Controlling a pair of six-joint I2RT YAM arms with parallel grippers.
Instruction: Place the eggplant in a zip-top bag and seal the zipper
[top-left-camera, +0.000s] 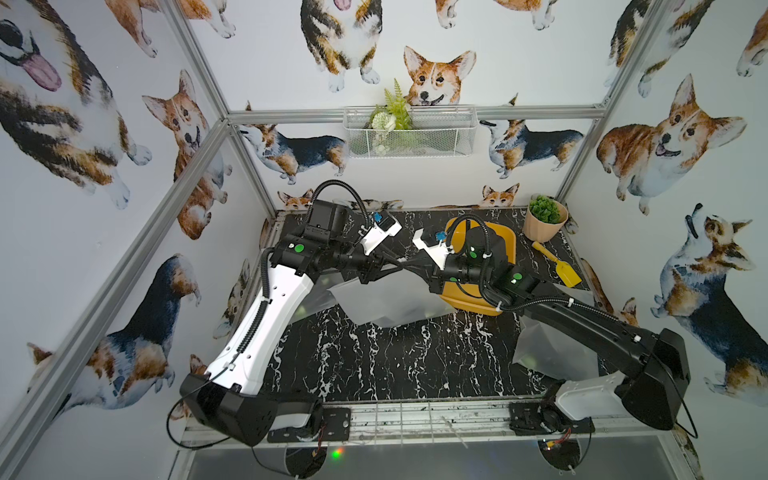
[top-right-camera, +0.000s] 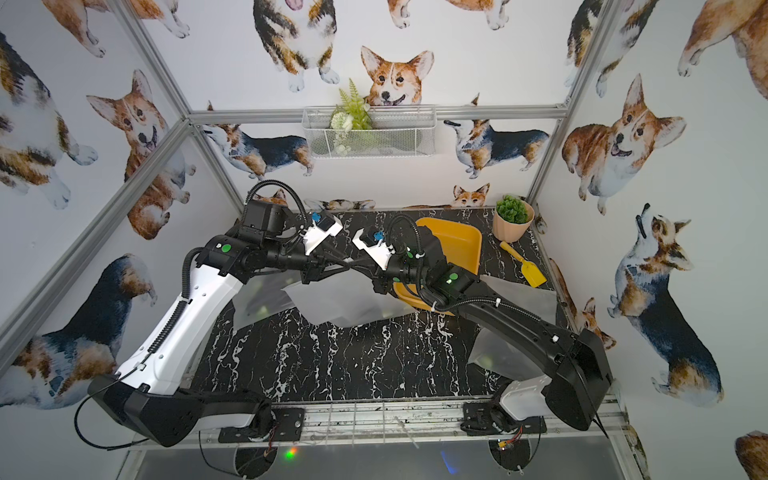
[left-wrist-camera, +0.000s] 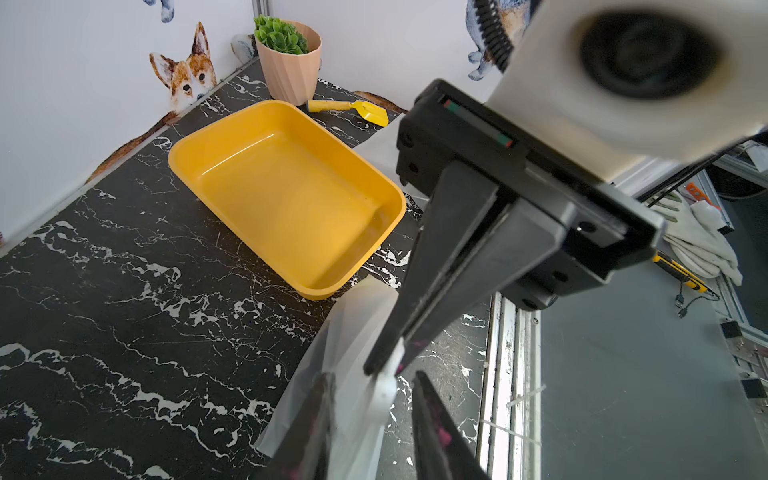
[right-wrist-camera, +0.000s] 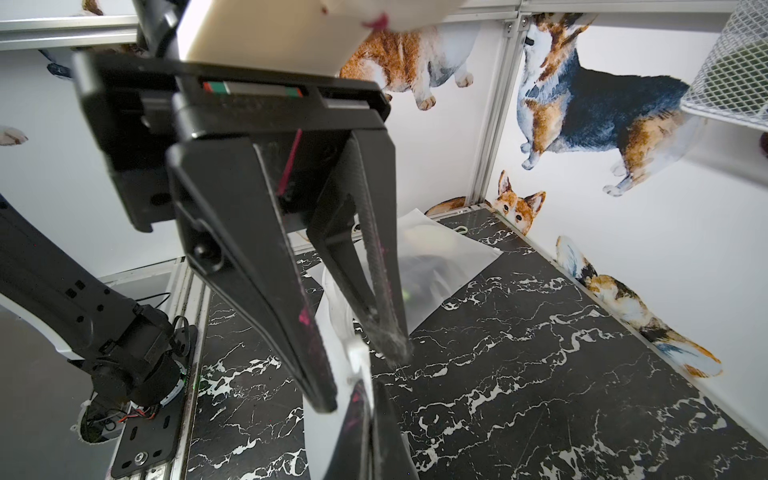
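A translucent zip bag (top-left-camera: 384, 296) hangs between the two grippers at the centre, its white top edge raised. My right gripper is shut on that edge, seen in the left wrist view. My left gripper is part open, its fingertips either side of the edge beside my right gripper's tips. Another translucent bag (right-wrist-camera: 436, 264), with something indistinct showing through it, lies at the left of the table. I cannot make out the eggplant clearly.
A yellow tray (left-wrist-camera: 280, 192) lies at the back right, near a potted plant (top-left-camera: 545, 224) and yellow scoop (top-left-camera: 566, 270). A third bag (top-left-camera: 552, 352) lies at the right. The front middle of the table is bare; a wire basket (top-left-camera: 409, 132) hangs on the back wall.
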